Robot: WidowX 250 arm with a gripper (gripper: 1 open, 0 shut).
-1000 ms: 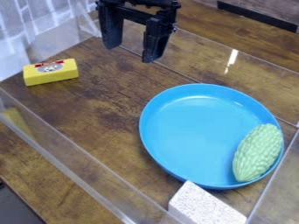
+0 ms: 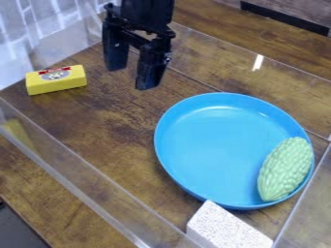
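Note:
My black gripper [image 2: 132, 62] hangs open over the wooden table at the upper middle, between a yellow box with a red label [image 2: 56, 79] on the left and a round blue plate [image 2: 214, 145] on the right. A pale green ribbed oblong object [image 2: 285, 169] lies on the right part of the plate. Nothing shows between the fingers.
A white speckled block [image 2: 226, 227] lies below the plate at the front. Clear plastic walls edge the work area at left, front and right. Bare wood [image 2: 97, 131] is free left of the plate and at the back right.
My gripper has moved left and a little down in the view, toward the yellow box's side. The objects on the table have not moved.

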